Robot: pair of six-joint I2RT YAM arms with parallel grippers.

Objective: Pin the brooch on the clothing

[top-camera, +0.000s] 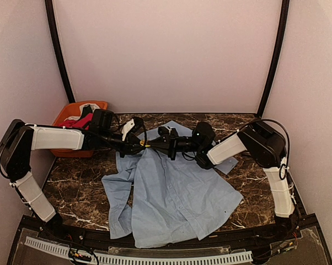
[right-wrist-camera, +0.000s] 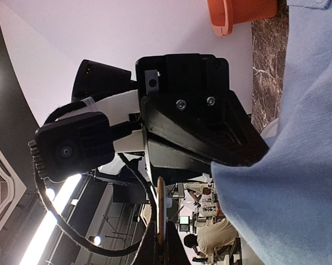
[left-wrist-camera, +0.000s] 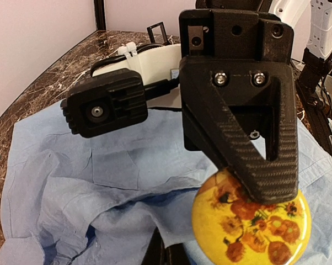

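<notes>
A light blue shirt (top-camera: 177, 199) is spread over the dark marble table. My two grippers meet above its upper part in the top view. My right gripper (top-camera: 152, 144) is shut on the yellow flower-patterned brooch (left-wrist-camera: 251, 226), seen large in the left wrist view under that gripper's black finger; its edge shows thin in the right wrist view. My left gripper (top-camera: 139, 146) is shut at a lifted fold of shirt, which rises to its fingertips in the left wrist view, just beside the brooch.
An orange bin (top-camera: 64, 125) with red and white cloth stands at the back left. Bare marble table (top-camera: 72, 193) shows on both sides of the shirt. White walls enclose the back and sides.
</notes>
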